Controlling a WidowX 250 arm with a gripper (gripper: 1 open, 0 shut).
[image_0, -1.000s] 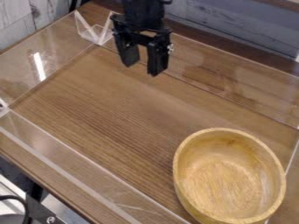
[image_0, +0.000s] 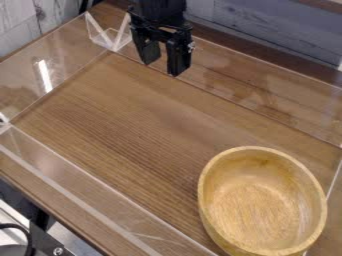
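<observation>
The black robot arm reaches down from the top centre of the camera view, its gripper (image_0: 162, 58) hanging over the back part of the brown wooden tray floor. The gripper stands open, with nothing visible between its fingers. A cream-coloured oval bowl (image_0: 261, 200) sits at the front right, well away from the gripper.
The wooden floor (image_0: 134, 130) is clear through the middle and left. Clear plastic side walls edge the tray, with a crumpled clear piece (image_0: 110, 32) at the back left. A grey wall runs along the back. A black cable lies at the bottom left corner.
The gripper has shifted slightly left and up, toward the back of the tray. The bowl has not moved.
</observation>
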